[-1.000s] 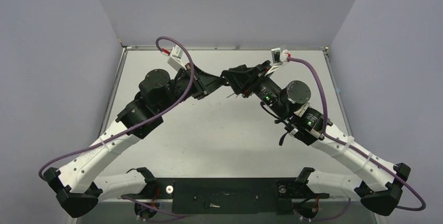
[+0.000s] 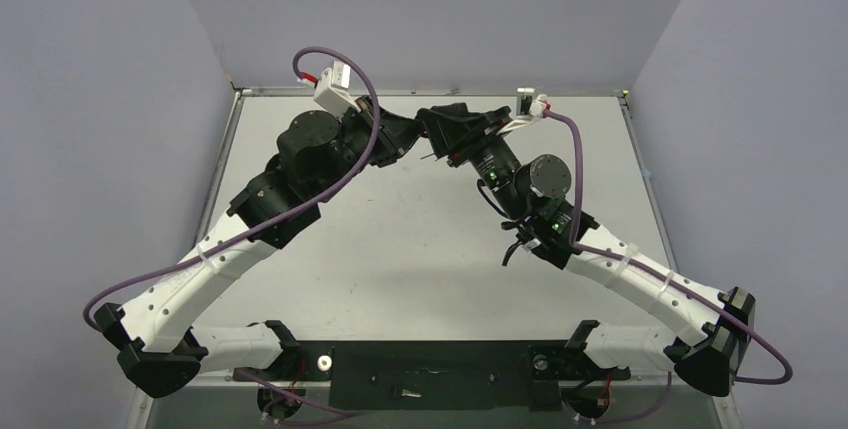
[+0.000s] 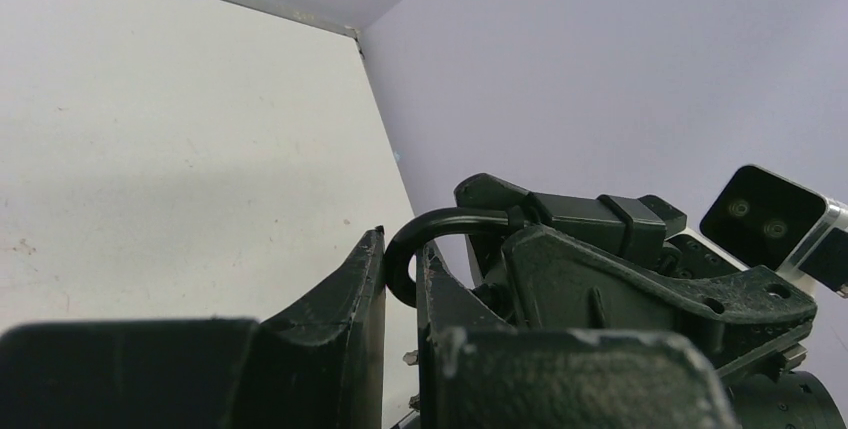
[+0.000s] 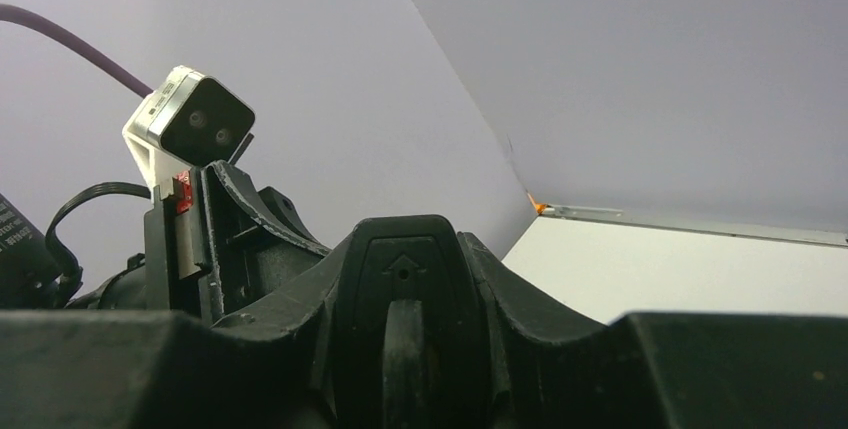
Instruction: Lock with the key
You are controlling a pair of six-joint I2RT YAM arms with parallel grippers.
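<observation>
At the top centre, my left gripper (image 2: 416, 131) and right gripper (image 2: 430, 129) meet tip to tip above the panel. A curved black loop (image 3: 450, 219), looking like a lock's shackle, has its bend between the left fingers, which are shut on it. Its other end runs into the right gripper. Between the right fingers sits a dark block (image 4: 405, 249) with a faint arrow on its face, looking like the lock body; that gripper is shut on it. Thin metal prongs (image 2: 429, 156) stick out below the right gripper. I cannot tell whether they belong to a key.
The white panel (image 2: 420, 259) below is bare. Grey walls (image 2: 760, 129) close in the sides and back. Purple cables (image 2: 330, 194) run along both arms. A small metal piece (image 2: 410, 393) lies on the dark front strip.
Earlier the left arm had moved a little right. Both grips look unchanged.
</observation>
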